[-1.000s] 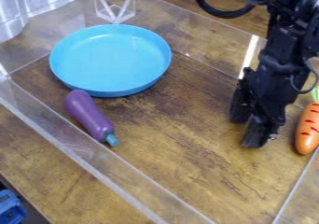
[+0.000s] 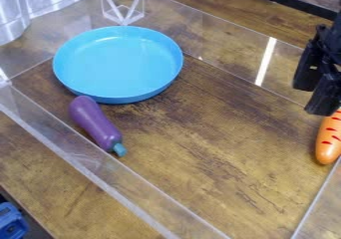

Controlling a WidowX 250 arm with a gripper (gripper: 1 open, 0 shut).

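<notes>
The black gripper [image 2: 317,79] is at the right edge of the view, mostly out of frame, above an orange toy carrot [image 2: 328,136] on the wooden surface. Whether its fingers are open or shut cannot be made out. A blue round tray [image 2: 118,60] lies at the upper left, and a purple toy eggplant [image 2: 95,123] lies below it, its teal stem pointing toward the front.
Clear plastic walls border the wooden work surface [image 2: 200,153], whose middle is bare. A white wire shape sits at the top behind the tray, and a blue object [image 2: 10,223] is at the bottom left, outside the wall.
The gripper has moved up and to the right from low over the wood beside the carrot, largely leaving the view. The tray, eggplant and carrot look unmoved.
</notes>
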